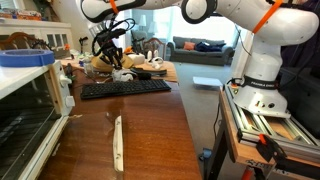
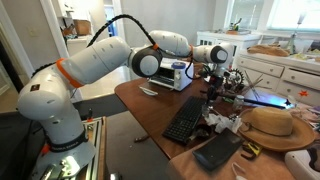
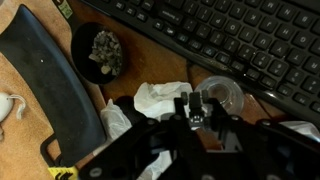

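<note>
My gripper is over the cluttered end of the table, beside the keyboard (image 3: 235, 38). It is shut on a small, pale, shiny object (image 3: 196, 121), too small to identify. Just past the fingers lies a clear round plastic container (image 3: 228, 92), partly covered by the gripper; whether the two touch, I cannot tell. Crumpled white paper or plastic (image 3: 158, 103) spreads to the left. From outside, the gripper (image 2: 212, 93) shows as a dark shape near the keyboard's far end (image 2: 184, 118).
A black bowl with dark bits (image 3: 97, 53) and a black tray (image 3: 48, 85) lie to the left in the wrist view. A straw hat (image 2: 268, 127) sits close by in exterior view 2. The brown tabletop (image 1: 160, 130) is mostly clear in front of the keyboard.
</note>
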